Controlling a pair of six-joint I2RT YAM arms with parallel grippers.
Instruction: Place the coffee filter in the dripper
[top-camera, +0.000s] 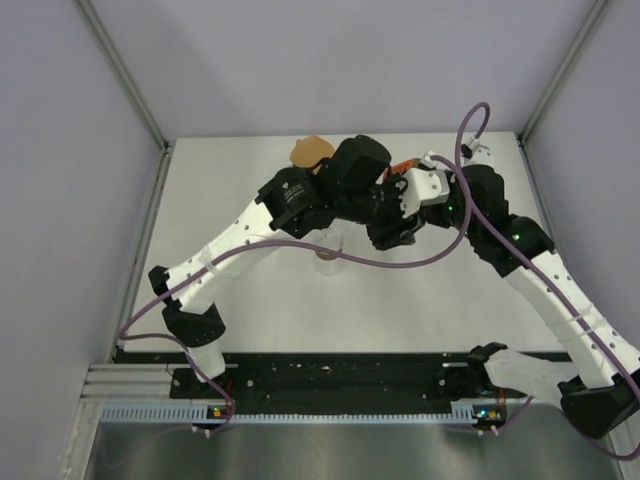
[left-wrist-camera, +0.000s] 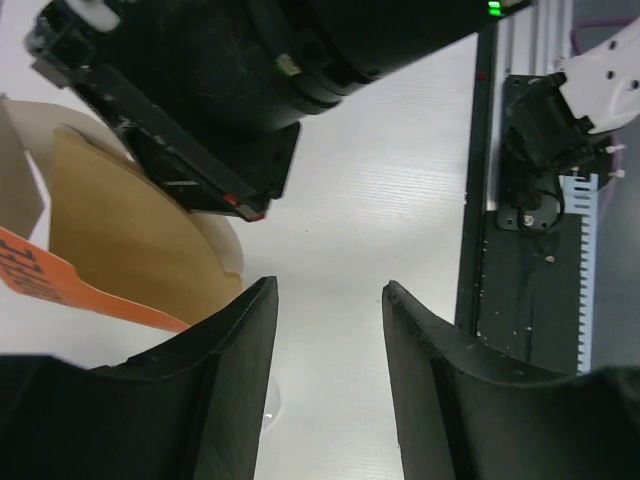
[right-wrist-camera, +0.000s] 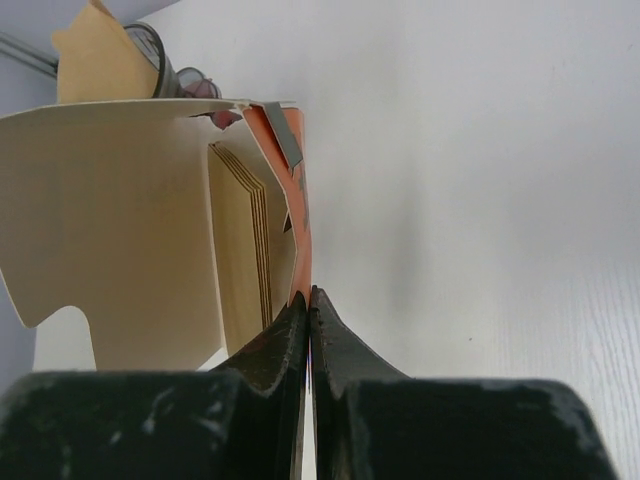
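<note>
An orange-and-kraft filter package (left-wrist-camera: 120, 260) is held at its edge by my right gripper, shut on it; brown filters (right-wrist-camera: 238, 240) stand inside. In the left wrist view my left gripper is open beside the package, with nothing between its fingers. In the top view both grippers meet at centre-right, largely hiding the package. The glass dripper (top-camera: 328, 255) is mostly hidden under the left arm.
A glass dripper with a brown paper filter in it stands at the back centre. The white table (top-camera: 200, 190) is clear at the left and front.
</note>
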